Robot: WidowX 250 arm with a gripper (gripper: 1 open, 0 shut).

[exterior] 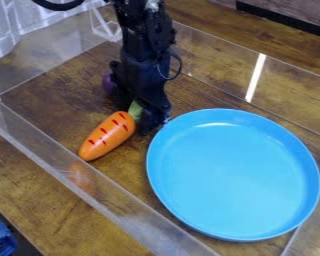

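An orange toy carrot [105, 137] with dark stripes and a green top lies on the wooden surface, tip toward the lower left. My black gripper [139, 110] is low over the carrot's green top; its fingertips are dark and crowded, so I cannot tell whether it is open or shut. A dark purple object is partly hidden behind the gripper on its left.
A large blue plate [234, 177] takes up the lower right. Clear plastic walls border the wooden floor [43, 90]. A blue object [0, 240] sits outside at the lower left. The wood at upper right is clear.
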